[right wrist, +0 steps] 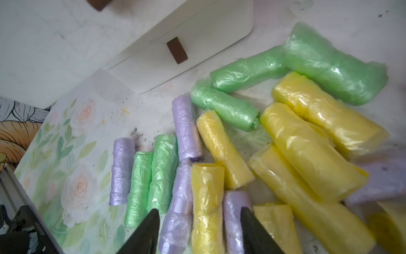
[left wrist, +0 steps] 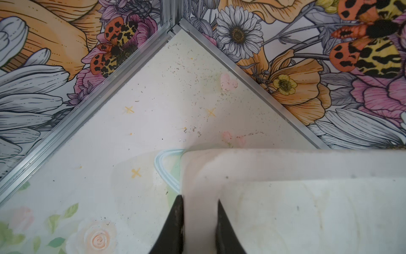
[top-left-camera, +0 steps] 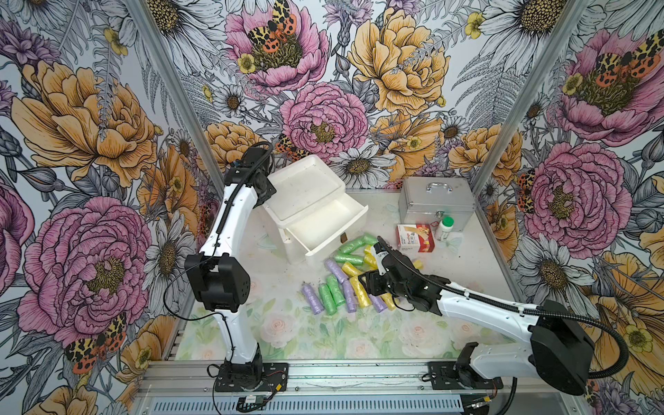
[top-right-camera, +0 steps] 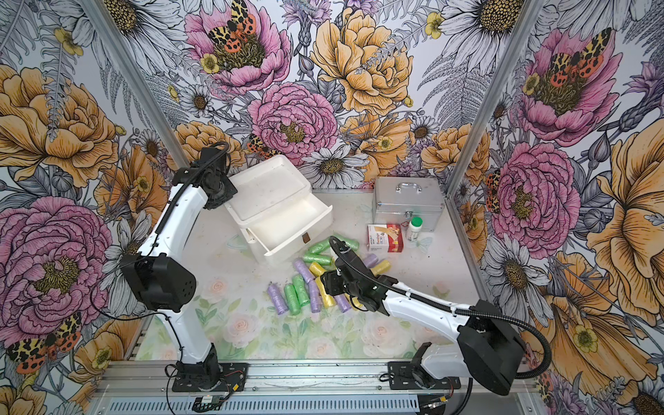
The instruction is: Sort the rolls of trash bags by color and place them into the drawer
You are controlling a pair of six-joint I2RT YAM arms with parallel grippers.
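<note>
A white drawer box (top-left-camera: 304, 173) stands at the back left with its drawer (top-right-camera: 276, 238) pulled out. My left gripper is shut on the box's pale upper corner at its back left side. My right gripper hangs open over a pile of rolls, with a yellow roll (right wrist: 207, 194) below between its fingers. Purple (right wrist: 122, 169), green (right wrist: 162, 169) and other yellow rolls (right wrist: 313, 148) lie mixed in front of the box.
A silver metal case (top-right-camera: 408, 197), a red carton (top-right-camera: 384, 237) and a green-capped bottle (top-right-camera: 414, 228) stand at the back right. The table's front part is clear.
</note>
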